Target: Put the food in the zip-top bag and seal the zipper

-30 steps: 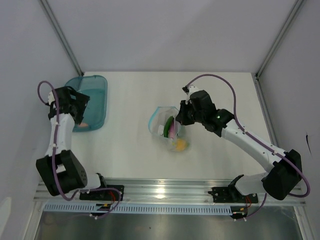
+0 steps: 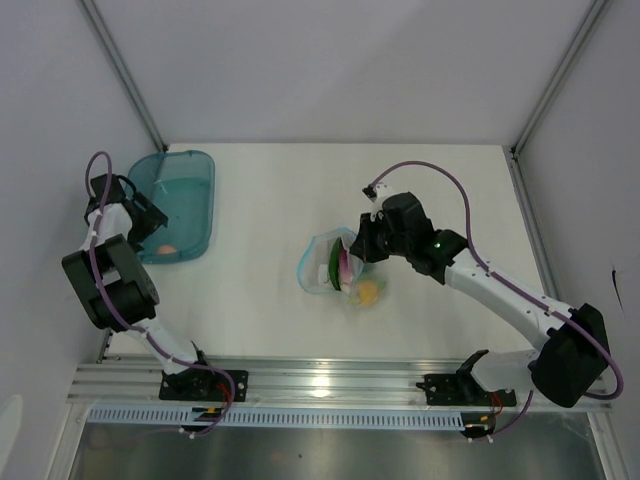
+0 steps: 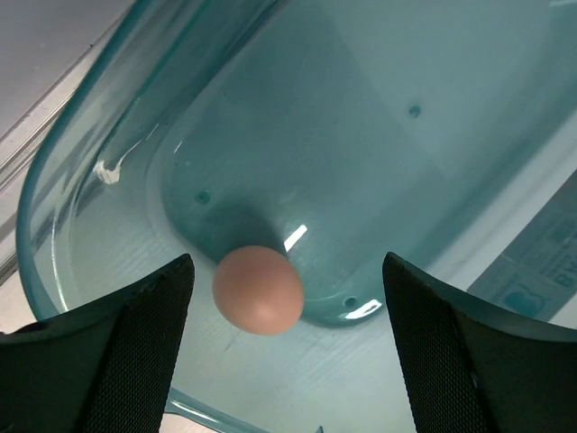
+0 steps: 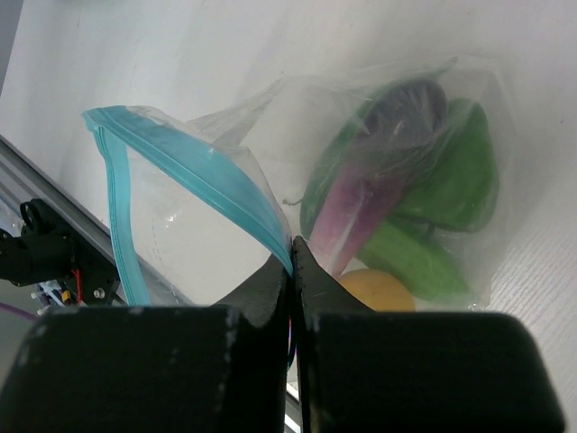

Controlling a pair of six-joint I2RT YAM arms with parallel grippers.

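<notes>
One orange-brown round food piece, egg-like [image 3: 258, 290], lies at the end of the teal bin [image 3: 297, 108]. Over it, my left gripper stands open, its fingers on either side of the view and nothing between them. On the table the zip top bag [image 2: 318, 262] gapes at its blue-rimmed mouth [image 4: 180, 158]. Inside it show a purple eggplant-like piece [image 4: 361, 203], green pieces [image 4: 455, 171] and a yellow-orange round piece [image 4: 377, 290]. My right gripper is shut on the bag's blue rim at one corner of the mouth.
The bin [image 2: 203, 200] stands at the table's far left, against the side wall. Bare white table [image 2: 260, 200] lies between bin and bag. A metal rail [image 2: 320, 372] runs along the front edge.
My left arm has come down and to the left over the bin, its gripper now nearer the left wall. The right gripper has barely moved and still has the bag's rim.
</notes>
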